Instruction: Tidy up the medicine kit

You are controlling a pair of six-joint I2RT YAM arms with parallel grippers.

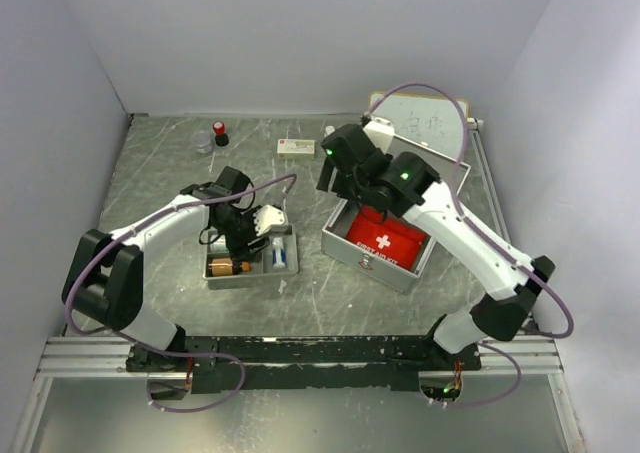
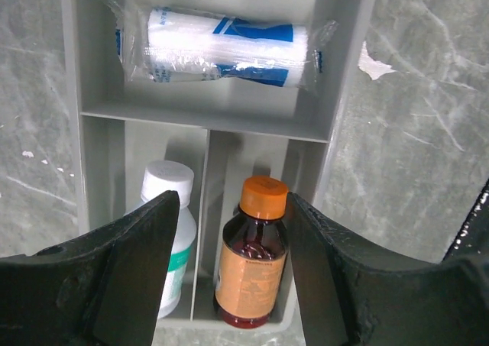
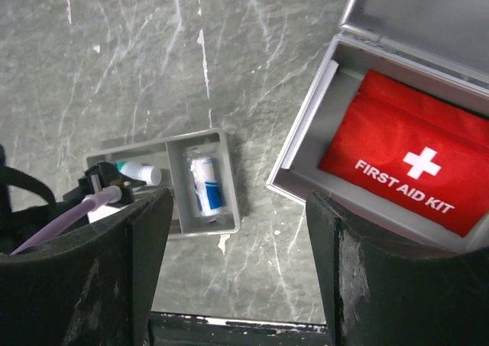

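A grey divided tray (image 1: 268, 279) holds a wrapped bandage roll (image 2: 225, 44), a white bottle (image 2: 168, 179) and an orange-capped brown bottle (image 2: 252, 262). My left gripper is part open just over the two bottles, with none visibly held. My right gripper is open above the right side of the table, near the open grey box (image 1: 360, 266) that contains a red first aid pouch (image 3: 397, 155). Nothing shows between its fingers.
A small carton (image 1: 296, 148), a red-topped object (image 1: 220, 137) and a clear container (image 1: 202, 142) stand at the back. A whiteboard (image 1: 420, 113) lies behind the box. The front middle of the table is clear.
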